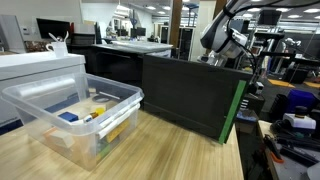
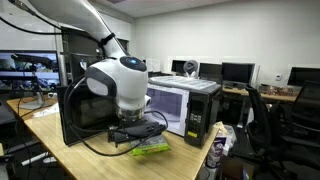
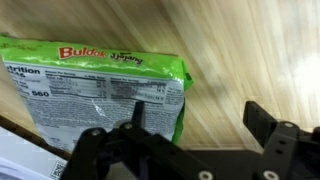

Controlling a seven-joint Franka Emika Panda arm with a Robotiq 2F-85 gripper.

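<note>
Seen from above in the wrist view, a snack bag (image 3: 105, 95) with a green band and a white nutrition panel lies flat on the wooden table. My gripper is open over it, the left finger (image 3: 128, 137) overlapping the bag's lower right part and the right finger (image 3: 262, 122) over bare wood. The bag's right end sits between the fingers. In exterior view 2 the green bag (image 2: 145, 143) lies below the arm. A dark panel hides the gripper in exterior view 1.
A tall black panel (image 1: 190, 95) stands across the table. On its near side is a clear plastic bin (image 1: 75, 118) with several small items inside. A microwave (image 2: 168, 103) stands behind the bag. Bare table (image 1: 165, 150) lies in front of the panel.
</note>
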